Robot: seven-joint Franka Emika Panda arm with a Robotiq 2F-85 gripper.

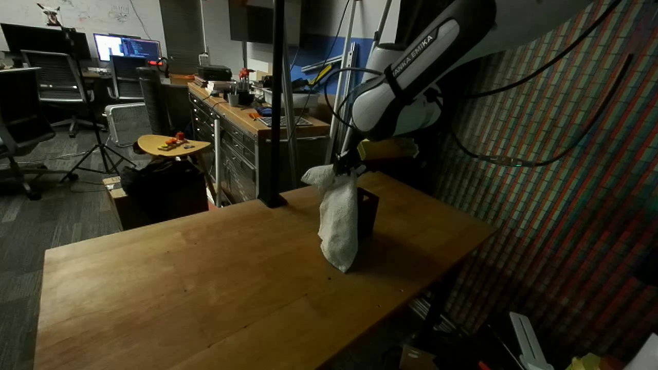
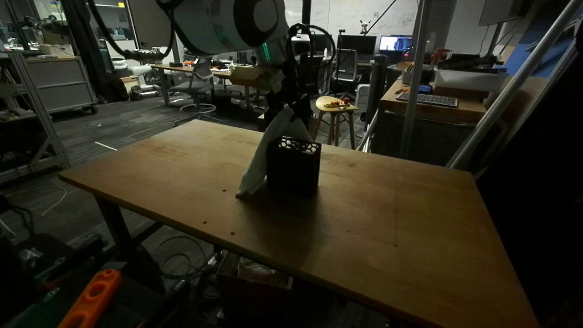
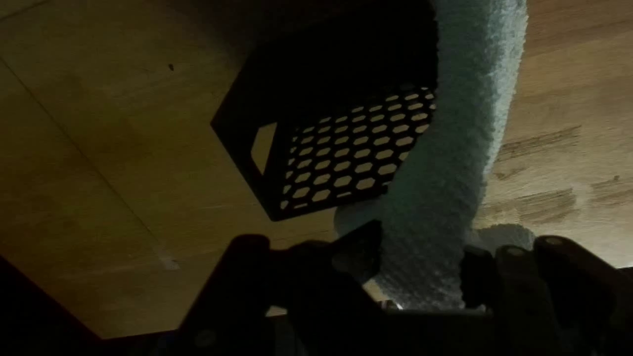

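Observation:
A pale, fuzzy cloth hangs from my gripper, which is shut on its upper part. Its lower end reaches down close to the tabletop; whether it touches is hard to tell. Just beside the cloth stands a black basket with honeycomb-patterned holes, upright on the table. From exterior view 1 the cloth hides much of the basket. In the wrist view the cloth runs between the dark fingers and across one side of the basket, covering part of it from sight.
The wooden table is otherwise bare, with wide free room on the left in exterior view 1. A black post rises at the table's far edge, to the left of the arm. A striped curtain hangs beyond the right edge.

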